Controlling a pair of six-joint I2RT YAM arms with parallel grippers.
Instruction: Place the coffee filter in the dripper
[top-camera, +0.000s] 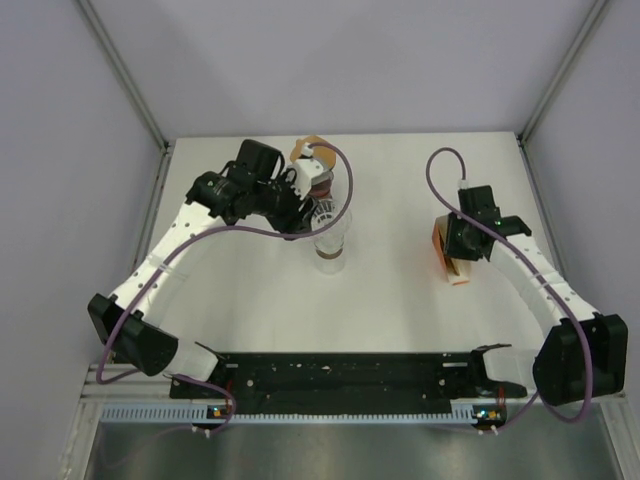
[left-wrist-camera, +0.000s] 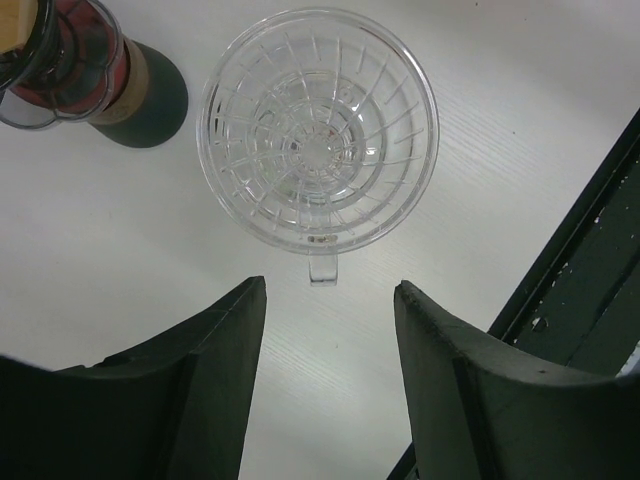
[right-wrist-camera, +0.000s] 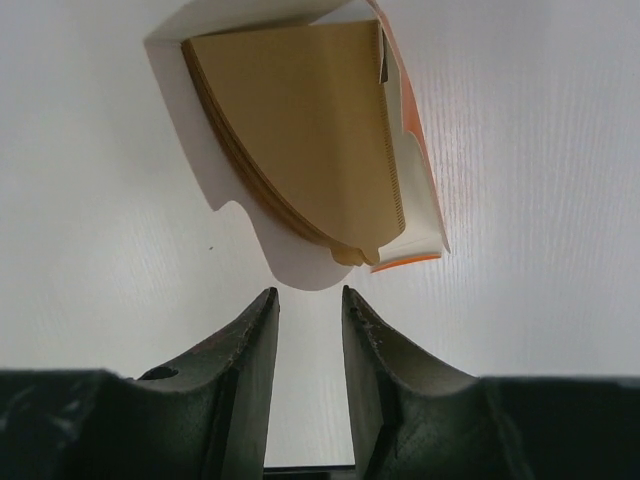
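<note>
The clear glass dripper (left-wrist-camera: 318, 140) on its carafe (top-camera: 330, 250) stands just beyond my left gripper, which is open and hangs over it in the top view. On the right, an open paper box (right-wrist-camera: 195, 150) holds a stack of brown coffee filters (right-wrist-camera: 295, 130). My right gripper hovers over this box, open, with its fingertips just short of the box's open end and nothing between them.
A carafe (left-wrist-camera: 150, 105) and wire stand with red and wooden parts sits behind the dripper, a wooden piece (top-camera: 312, 148) on top. The table (top-camera: 400, 310) is clear between the dripper and the filter box. A dark edge runs along the front.
</note>
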